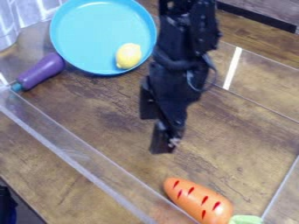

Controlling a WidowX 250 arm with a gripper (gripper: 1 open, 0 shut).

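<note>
My black gripper (158, 122) hangs over the middle of the wooden table, open, pointing down, with nothing seen between its fingers. Behind it to the left, a yellow lemon (128, 55) lies on a blue plate (79, 31). A purple toy eggplant (41, 70) lies left of the plate. An orange toy carrot (200, 200) with red marks and a green top lies at the lower right, below the gripper and apart from it.
Clear plastic strips (76, 154) edge the work area on the left and right. The wood between gripper and carrot is bare, as is the right side of the table.
</note>
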